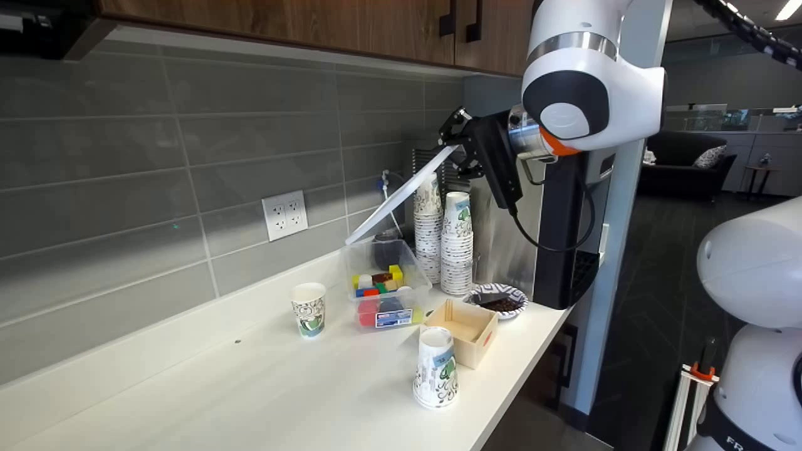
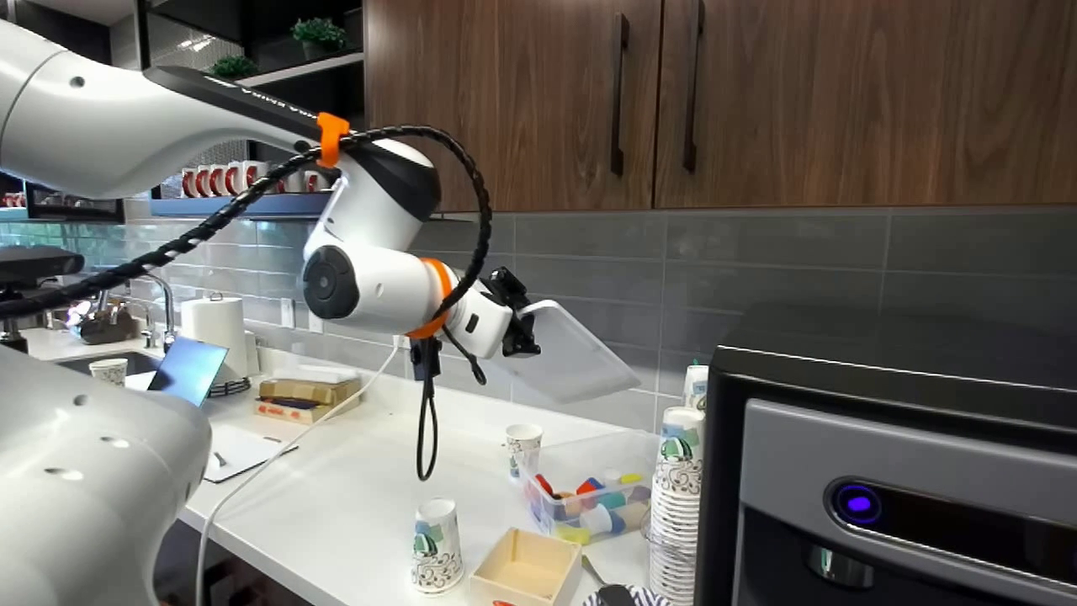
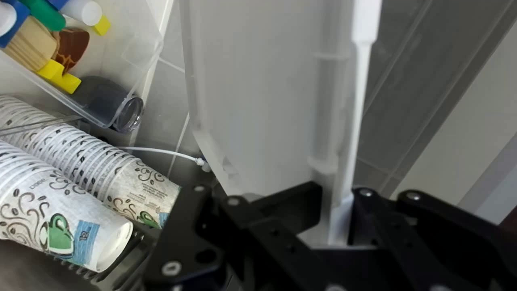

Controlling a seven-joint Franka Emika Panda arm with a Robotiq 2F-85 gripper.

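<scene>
A translucent white lid (image 1: 402, 195) slants down and to the left from my gripper (image 1: 460, 143), which is shut on one edge of it. Below the lid, near the wall, stands a clear plastic box (image 1: 425, 284) with colourful blocks and other pieces inside; its top is uncovered. The lid's lower end appears over the box's back left part in the first exterior view, though whether they touch I cannot tell. From the other side, the lid (image 2: 575, 358) hangs above the box (image 2: 646, 449). In the wrist view the lid's rim (image 3: 345, 194) sits between my black fingers.
Tall stacks of paper cups (image 1: 456, 255) stand right of the box, close under my gripper. A wooden tray (image 1: 464, 327), a patterned bowl (image 1: 511, 297), upturned cups (image 1: 436, 368) and a single cup (image 1: 309, 309) are nearby. The counter's left front (image 1: 248, 398) is clear.
</scene>
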